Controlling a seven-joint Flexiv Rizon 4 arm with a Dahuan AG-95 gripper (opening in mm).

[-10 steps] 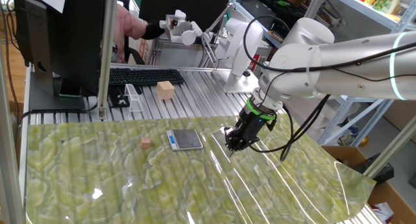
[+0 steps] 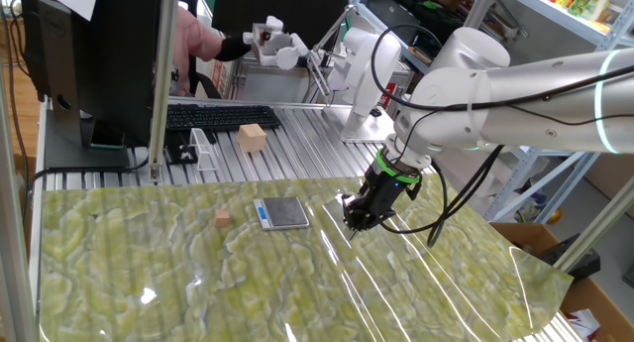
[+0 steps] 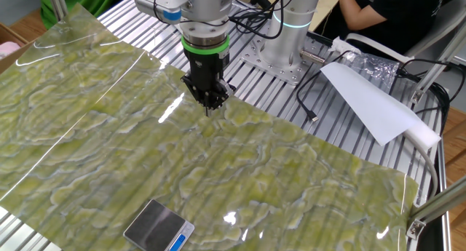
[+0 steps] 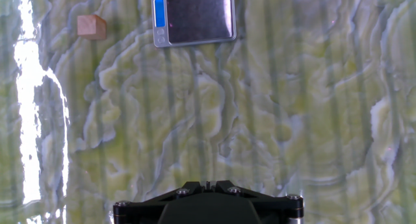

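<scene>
My gripper (image 2: pixel 352 229) hangs above the green marbled mat, to the right of a small digital scale (image 2: pixel 284 213) in exterior view 1. In the wrist view its fingertips (image 4: pixel 223 184) meet at the bottom centre, shut, and nothing shows between them. A small wooden cube (image 4: pixel 91 27) lies on the mat at the upper left of that view. Beside it, the scale (image 4: pixel 200 15) has a dark plate and a blue display, its top cut off by the frame edge; its plate is bare. Exterior view 2 shows the scale (image 3: pixel 159 225) near the bottom edge, well apart from the gripper (image 3: pixel 207 109).
A larger wooden block (image 2: pixel 252 138) rests on the slatted table behind the mat, near a keyboard (image 2: pixel 223 117) and a small white stand (image 2: pixel 204 150). White paper (image 3: pixel 378 98) and cables lie beside the arm's base. Much of the mat (image 3: pixel 291 171) is clear.
</scene>
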